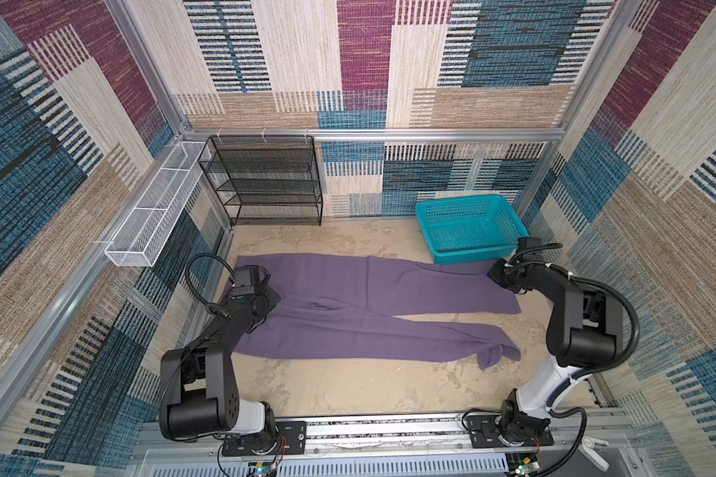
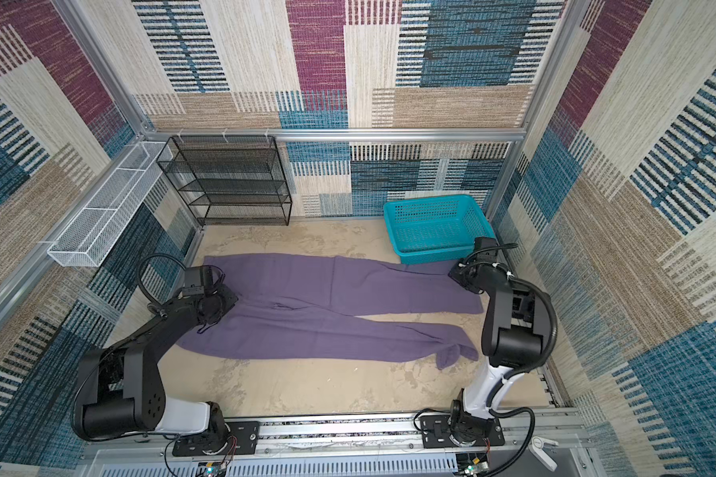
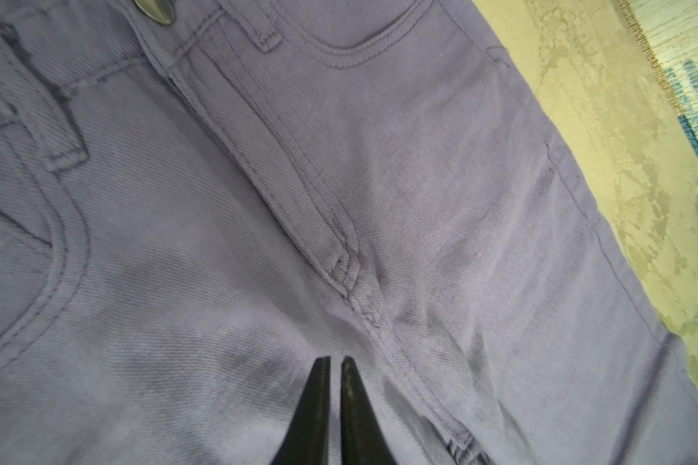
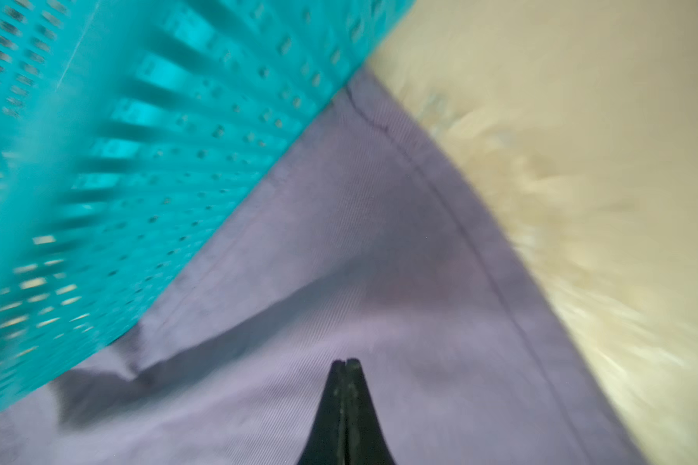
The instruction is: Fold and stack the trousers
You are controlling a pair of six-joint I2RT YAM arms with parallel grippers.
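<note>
Purple trousers (image 1: 390, 349) lie spread lengthwise across the table, waist at left, legs to the right, the near leg's end bunched. My left gripper hangs over the waist end, where pockets, fly and button show in the left wrist view; its fingertips are close together, and whether cloth is between them is unclear. My right gripper is shut over the far leg's end, right beside the teal basket, with nothing seen between its fingers.
The teal basket (image 1: 473, 253) stands at the back right, against the far leg. A black wire rack (image 1: 266, 187) stands at the back left; a white wire shelf (image 1: 151, 206) hangs on the left. Bare table lies along the front.
</note>
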